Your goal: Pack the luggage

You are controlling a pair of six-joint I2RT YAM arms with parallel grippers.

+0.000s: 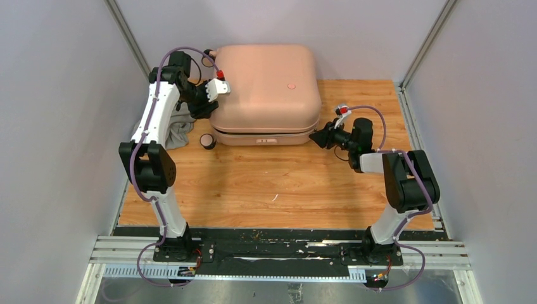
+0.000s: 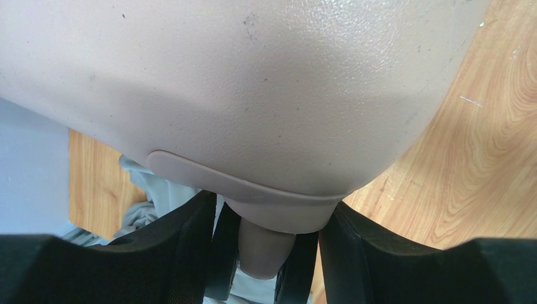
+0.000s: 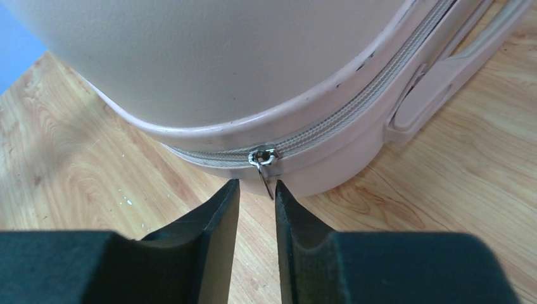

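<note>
A pink hard suitcase (image 1: 265, 88) lies closed-lidded at the back centre, a dark gap along its front seam. My left gripper is at its left side, with part of the case between its fingers, apparently a pale tab or handle end. In the right wrist view, my right gripper is at the front right corner, fingers apart around the hanging metal zipper pull (image 3: 266, 180), close to it; whether it touches cannot be told. A handle (image 3: 437, 88) runs along the case's band to the right.
Grey cloth (image 1: 179, 130) lies left of the case under the left arm. A dark round object (image 1: 208, 141) stands near its front left corner. The front and right of the wooden table are clear.
</note>
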